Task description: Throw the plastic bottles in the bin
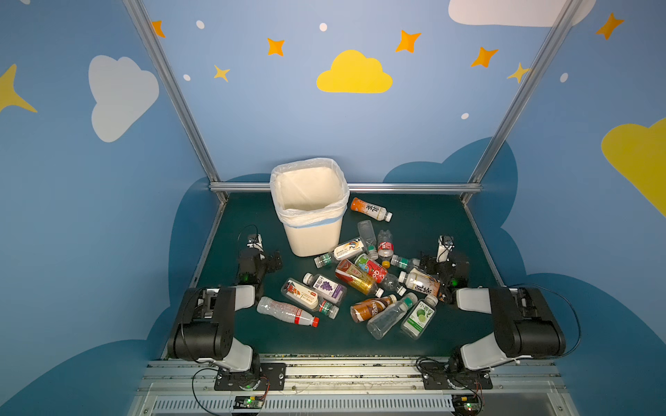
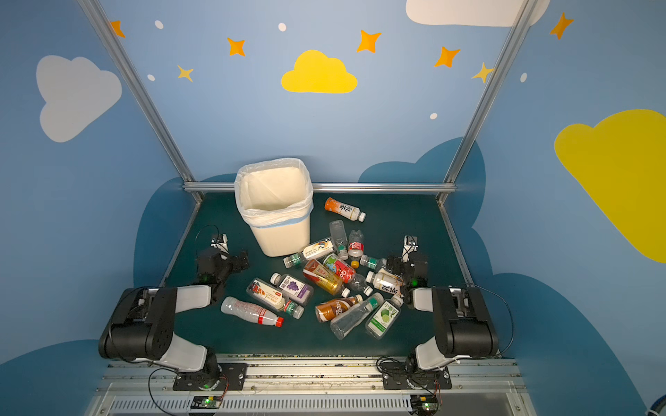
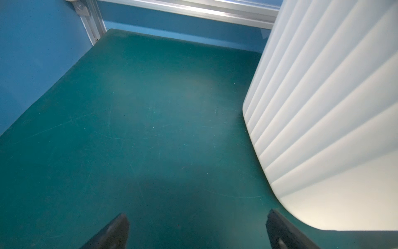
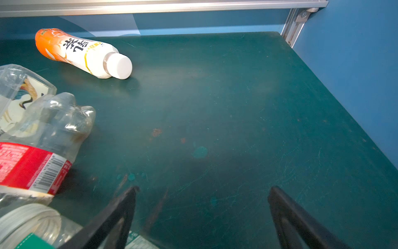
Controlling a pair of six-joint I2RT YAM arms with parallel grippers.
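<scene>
Several plastic bottles lie jumbled on the green table, among them a clear bottle with a red cap (image 1: pixel 288 312), a purple-label bottle (image 1: pixel 326 289) and a green-label bottle (image 1: pixel 418 318). An orange and white bottle (image 4: pixel 78 51) rests apart near the back wall. The white bin (image 1: pixel 315 239), lined with a clear bag, stands upright at the back left; its visible inside looks empty. My left gripper is open left of the bin, with bare table between its fingers. Right of the pile, my right gripper is open and empty, a clear red-label bottle (image 4: pixel 35 166) to its left.
Bare table (image 3: pixel 165 108) lies left of the bin, and another clear stretch (image 4: pixel 248 116) reaches to the right wall. A metal rail (image 1: pixel 409 188) runs along the back. Blue walls enclose the sides.
</scene>
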